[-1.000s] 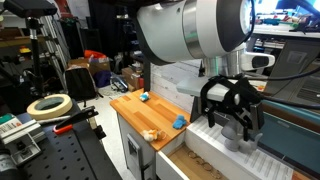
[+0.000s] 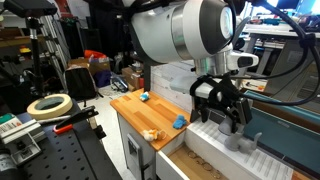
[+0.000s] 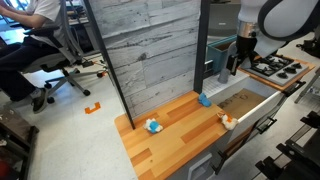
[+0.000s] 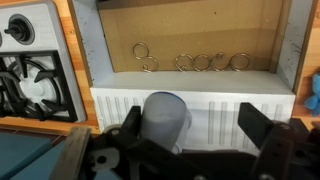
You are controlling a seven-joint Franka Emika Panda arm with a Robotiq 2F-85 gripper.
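A grey tap point(image 4: 166, 112) stands on the white ribbed ledge point(image 4: 218, 105) behind the drawer. In the wrist view it sits close to the left finger, with a wide gap to the right finger. My gripper is open above the ledge. Whether the left finger touches the grey object cannot be made out. Exterior view 1 shows the gripper point(image 2: 218, 114) over the ledge beside the grey object point(image 2: 232, 137). The open drawer point(image 4: 195, 35) holds several brass-coloured rings or hooks.
A stove top point(image 4: 38, 85) lies past the drawer's end. On the wooden counter point(image 3: 175, 135) are a blue item point(image 3: 204, 100), an orange-and-white item point(image 3: 228, 121) and a blue-and-white item point(image 3: 153, 125). A teal bin wall point(image 2: 285, 135) borders the ledge.
My gripper has shifted slightly left in exterior view 1, and more of the grey object shows beside it. The drawer and the counter items look unmoved.
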